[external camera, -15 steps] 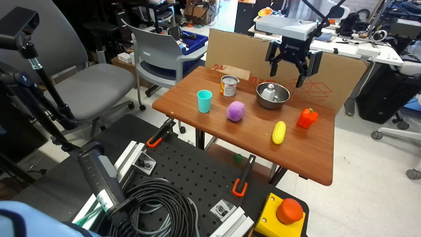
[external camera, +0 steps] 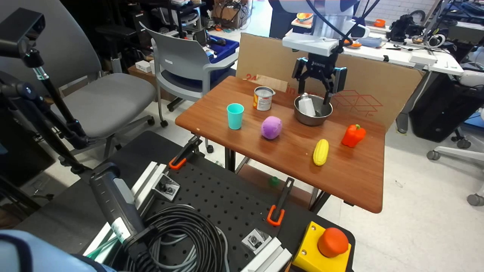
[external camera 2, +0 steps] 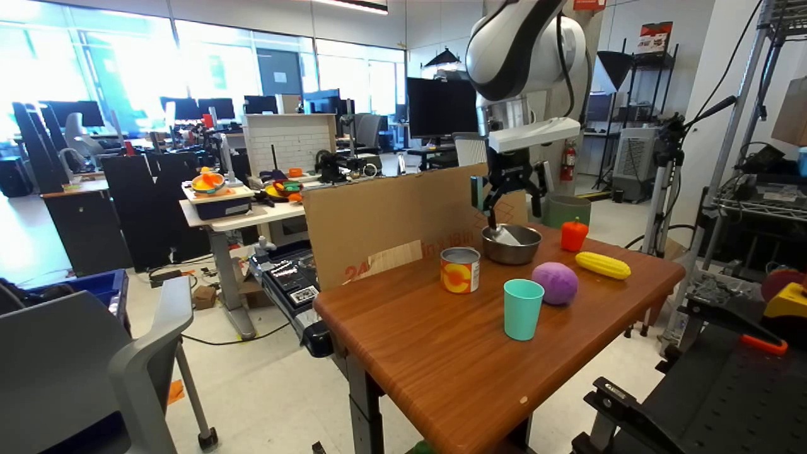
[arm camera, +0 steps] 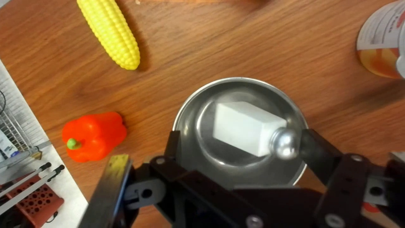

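A white square-sided shaker with a round metal cap (arm camera: 245,127) leans inside the metal bowl (arm camera: 205,167). My gripper is over the bowl, fingers wide apart, with no object clasped between them. In the wrist view its right finger (arm camera: 317,152) is right beside the metal cap; whether they touch I cannot tell. The left finger (arm camera: 173,146) shows at the bowl's opposite rim. Exterior view 1 has the gripper (external camera: 314,94) reaching down to the bowl (external camera: 313,121), the shaker (external camera: 307,107) tilted under one fingertip.
On the table (external camera: 272,156) stand an opened can (external camera: 263,99) and a turquoise cup (external camera: 235,117). A purple ball (external camera: 271,127), yellow corn (external camera: 320,152) and red pepper (external camera: 353,135) lie nearer the front and right. A cardboard sheet (external camera: 358,86) walls off the back edge.
My gripper has come down and to the left in exterior view 1, from above the bowl to its rim. The shaker, more upright before, is now tilted. Other objects look unmoved.
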